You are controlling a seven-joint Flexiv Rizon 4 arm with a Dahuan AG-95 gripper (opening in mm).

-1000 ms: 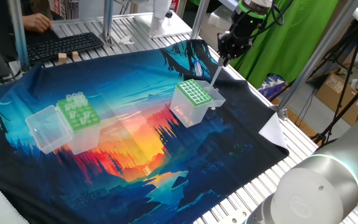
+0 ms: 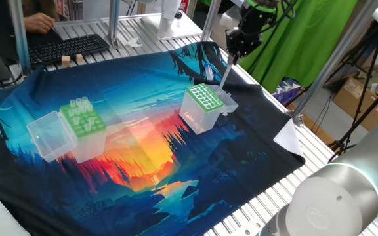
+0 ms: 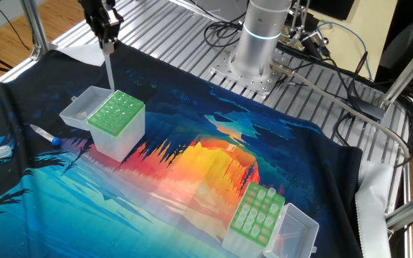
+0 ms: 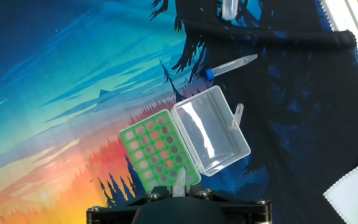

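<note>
My gripper (image 2: 231, 60) is shut on a long, thin translucent pipette tip (image 3: 110, 72) that points down. Its lower end is close to the box with the green rack (image 2: 204, 98), by the rack's edge on the open-lid side; whether it touches cannot be told. In the wrist view the tip (image 4: 179, 183) overlaps the corner of the green rack (image 4: 158, 149), whose holes look empty. The clear lid (image 4: 211, 130) lies folded open beside that rack. A second box (image 2: 83, 121) holds several clear tips upright in its green rack, its lid (image 2: 50, 136) open.
A blue-ended tube (image 4: 232, 66) lies on the cloth near the open lid, with another clear tube (image 4: 229, 9) farther off. Between the boxes the printed cloth (image 2: 146, 141) is clear. A keyboard (image 2: 69, 48) and a person's hand (image 2: 38, 23) are at the far left.
In exterior view 1 my gripper and the tip it holds have shifted slightly to the left and up. Both boxes have stayed in place.
</note>
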